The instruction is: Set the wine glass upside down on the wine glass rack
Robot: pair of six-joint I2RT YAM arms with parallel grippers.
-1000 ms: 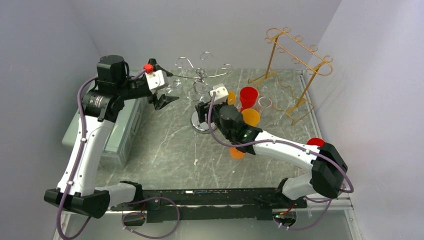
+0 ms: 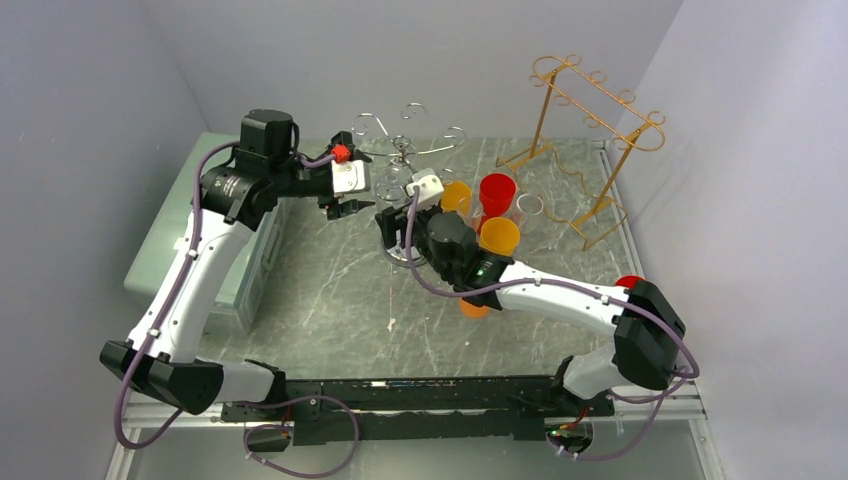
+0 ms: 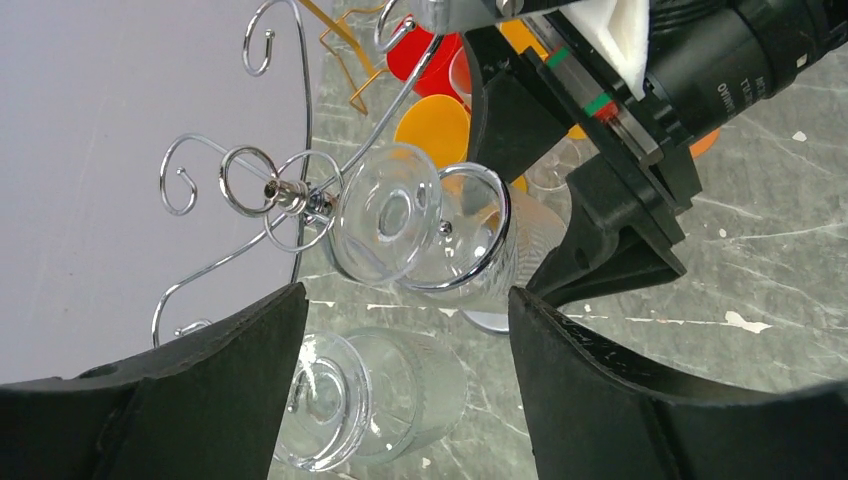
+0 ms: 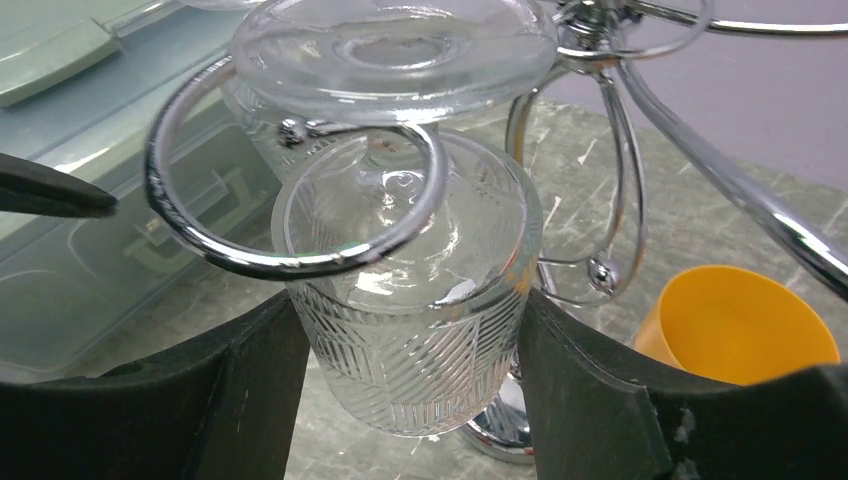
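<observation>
On the left side of the chrome wine glass rack (image 2: 401, 147), a clear wine glass (image 3: 540, 225) stands upside down, its base above a ring and its bowl below. My right gripper has its fingers at both sides of that ribbed bowl; whether they press on it cannot be told. Another clear glass (image 3: 415, 390) hangs base-up, lower in the left wrist view, partly behind my left fingers. My left gripper is open at the rack's left, nothing gripped. One of its fingers (image 4: 50, 190) shows at the left edge of the right wrist view.
Red cup (image 2: 497, 190) and yellow cup (image 2: 500, 236) stand right of the rack, close by my right arm. A gold rack (image 2: 600, 95) is at the back right. The lidded plastic box (image 2: 170, 240) lies beneath my left arm. Front centre table is clear.
My left gripper has moved right, toward the chrome rack. My right gripper has shifted slightly to the left, at the rack.
</observation>
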